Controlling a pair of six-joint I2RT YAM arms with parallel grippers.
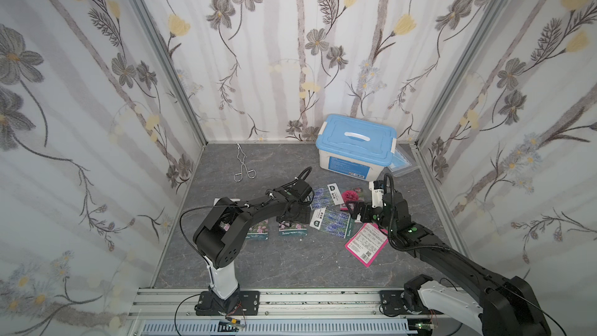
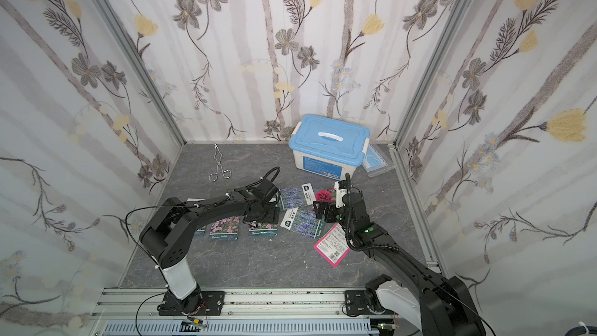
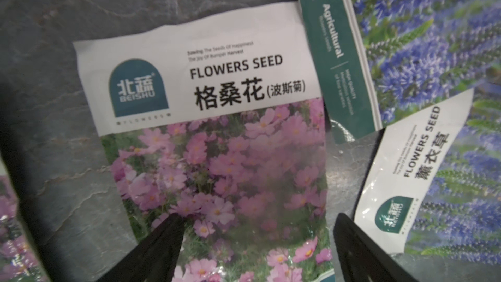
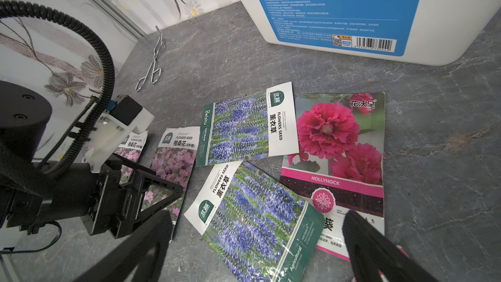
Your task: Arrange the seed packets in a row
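Beneath my left gripper, open and empty, lies a pink cosmos packet (image 3: 208,151), flat on the table. Two more pink packets lie in line to its left, one (image 2: 224,229) in the top right view partly under the left arm. Right of the cosmos packet, one lavender packet (image 4: 234,130) is turned sideways, its green end touching the cosmos packet. A second lavender packet (image 4: 255,224) lies tilted in front, its corner over a hollyhock packet (image 4: 334,146). My right gripper hangs open above these. A white-backed, pink-edged packet (image 1: 367,244) lies askew nearer the front.
A blue-lidded box (image 1: 356,143) stands at the back right, with a clear plastic bag (image 1: 403,160) beside it. Metal tongs (image 1: 243,163) lie at the back left. The front strip of table is bare.
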